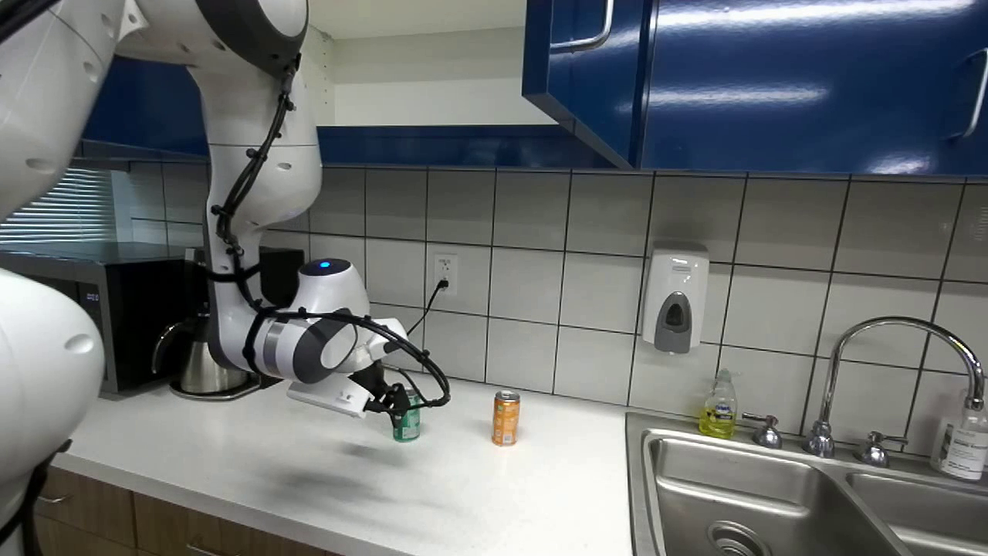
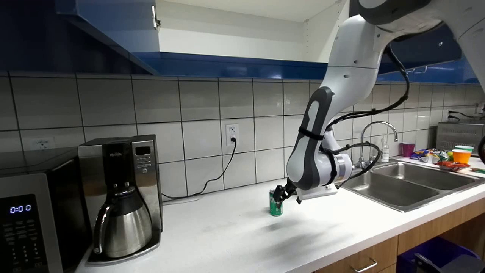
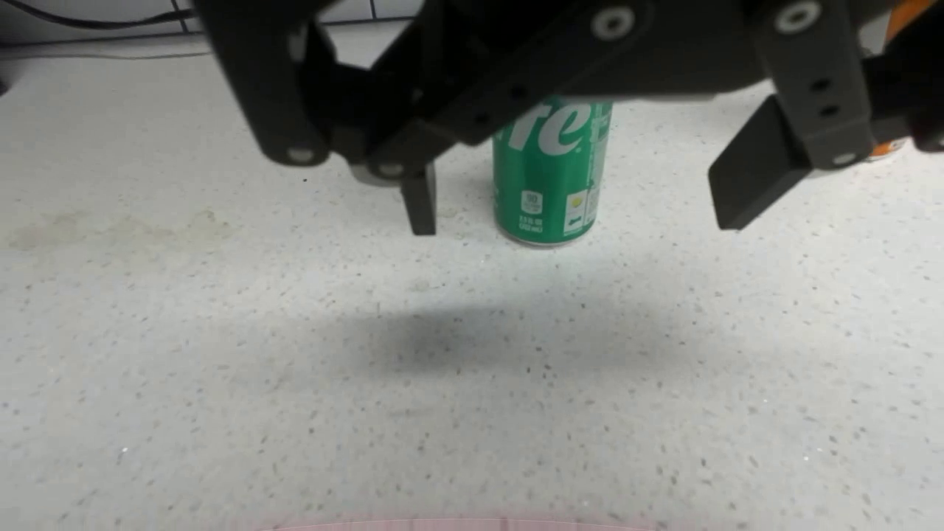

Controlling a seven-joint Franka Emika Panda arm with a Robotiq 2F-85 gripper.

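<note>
A green can (image 3: 550, 177) stands upright on the white counter, its top hidden behind the gripper body in the wrist view. My gripper is open, its two pads wide apart with the can showing beyond the gap and nothing held. In exterior view 1 the gripper (image 1: 393, 404) is in front of the green can (image 1: 407, 426) and partly covers it. From the other side, the can (image 2: 275, 209) shows just beside the gripper (image 2: 289, 198). An orange can (image 1: 505, 418) stands upright to the right of the green one.
A sink (image 1: 741, 472) with a faucet (image 1: 889, 324) lies to the right, a yellow soap bottle (image 1: 719, 408) at its back edge. The coffee maker (image 2: 146, 182) and microwave (image 2: 27, 218) occupy the far left. An open cabinet door (image 1: 588, 74) hangs above. The front counter is clear.
</note>
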